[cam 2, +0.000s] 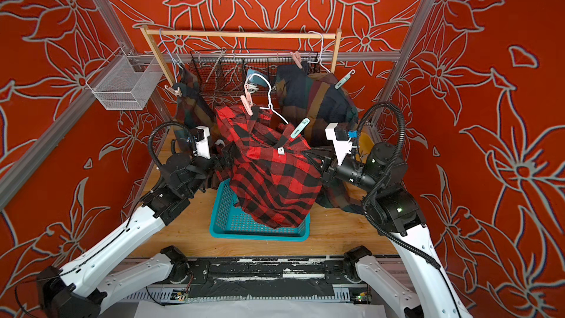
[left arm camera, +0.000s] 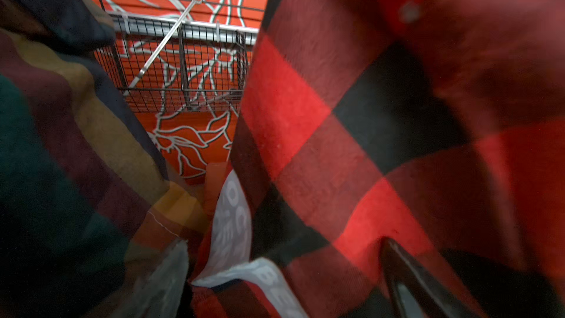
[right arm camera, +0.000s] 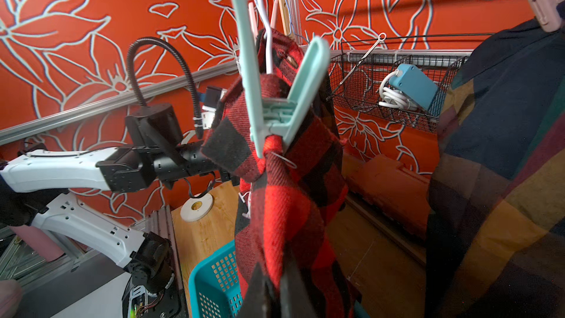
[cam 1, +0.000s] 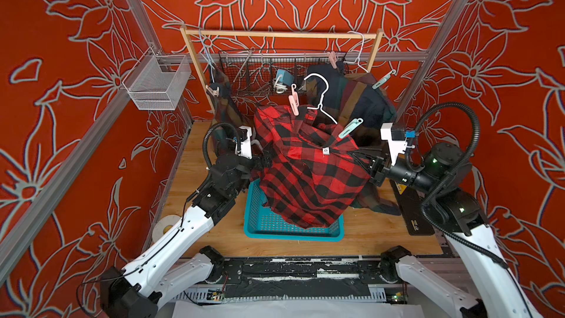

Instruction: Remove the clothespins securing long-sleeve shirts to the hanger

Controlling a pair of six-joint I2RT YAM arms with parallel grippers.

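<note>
A red and black plaid shirt (cam 1: 312,170) hangs on a white hanger (cam 1: 321,91). One pink clothespin (cam 1: 293,101) is clipped at its left shoulder. At its right shoulder, a mint clothespin (right arm camera: 276,119) stands upright and clips the cloth in the right wrist view. My right gripper is shut on a fold of the plaid cloth below that pin. At the shirt's left side my left gripper is open, its fingers (left arm camera: 159,285) wide apart; plaid cloth and a white printed strip (left arm camera: 229,229) show between and beyond them.
A teal basket (cam 1: 294,236) sits under the shirt. Behind hang dark striped shirts (cam 1: 347,97) with another pink pin (cam 1: 333,59) and mint pin (cam 1: 383,79), below a wooden rack bar (cam 1: 282,34). A wire basket (left arm camera: 176,64) stands at the back. A roll of white tape lies on the table front left.
</note>
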